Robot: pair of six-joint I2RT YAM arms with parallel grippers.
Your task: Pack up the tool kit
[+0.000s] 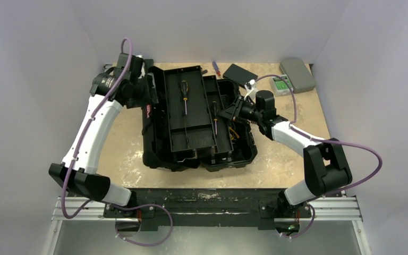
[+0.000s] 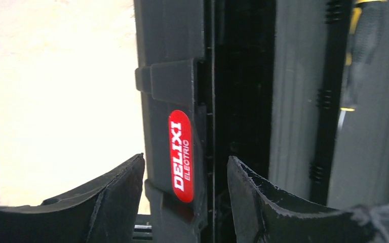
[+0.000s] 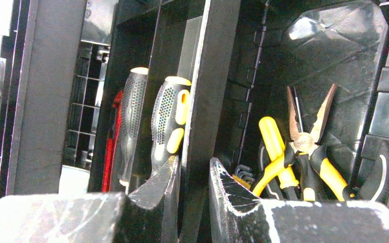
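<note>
The black toolbox (image 1: 149,143) lies spread open, its stepped trays unfolded. A yellow-black screwdriver (image 1: 185,90) lies in the wide upper tray (image 1: 199,114), and another screwdriver (image 1: 215,114) in the narrower tray beside it. My left gripper stands open above the lid's outer edge, which carries the red label (image 2: 181,157). In the right wrist view, my right gripper straddles a thin tray wall (image 3: 210,86), one finger on each side; whether they press on it is unclear. Pliers (image 3: 306,142) rest in the bottom compartment.
Behind the box lie a blue-red screwdriver (image 1: 216,68) and a dark flat case (image 1: 239,74). A green-and-white box (image 1: 280,85) and a grey case (image 1: 297,74) stand at the back right. The table's front right is bare.
</note>
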